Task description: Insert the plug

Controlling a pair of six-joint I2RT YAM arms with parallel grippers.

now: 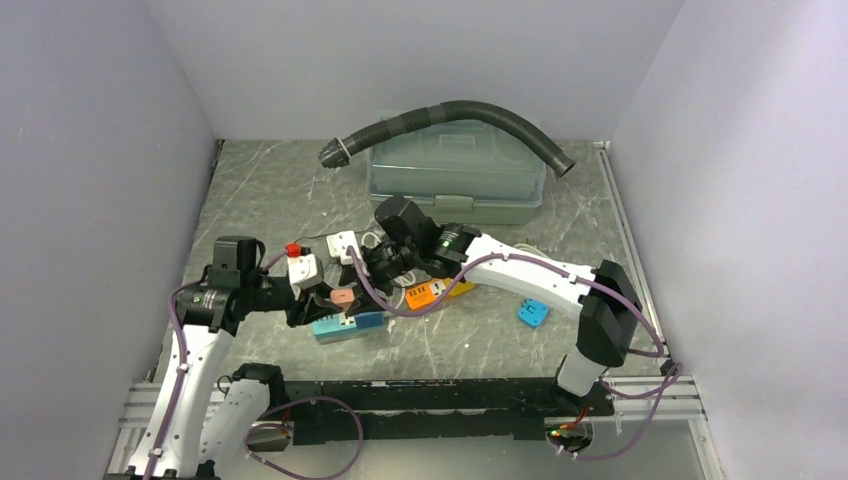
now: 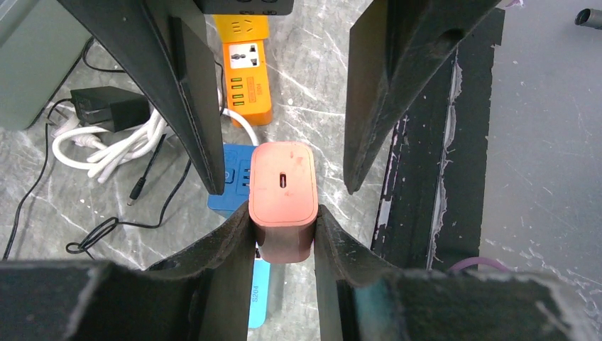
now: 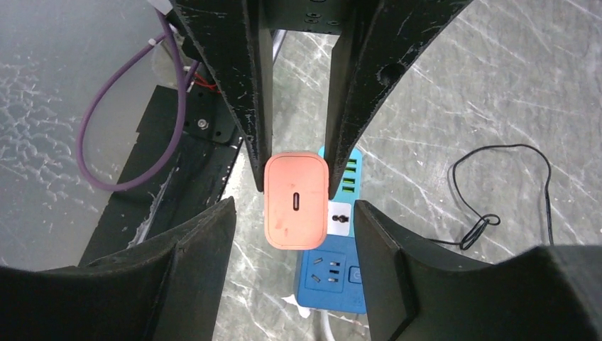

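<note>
Upright between the fingertips of my left gripper is a pink plug [image 2: 284,183], its rounded face with one small slot toward the camera. My right gripper comes from the opposite side with its fingers apart, one on either side of the plug, and gaps show between them and it. Below the plug lies the blue and teal power strip [image 3: 331,275], flat on the table. From above, both grippers meet over this strip, partly covering the plug [image 1: 342,297]. The plug's prongs are not clearly visible.
An orange and yellow strip [image 1: 428,293] lies right of the blue one, and a light blue piece [image 1: 533,312] farther right. White cable [image 2: 117,153] and a black adapter [image 2: 110,108] lie nearby. A green box [image 1: 456,175] and black hose [image 1: 465,108] are behind.
</note>
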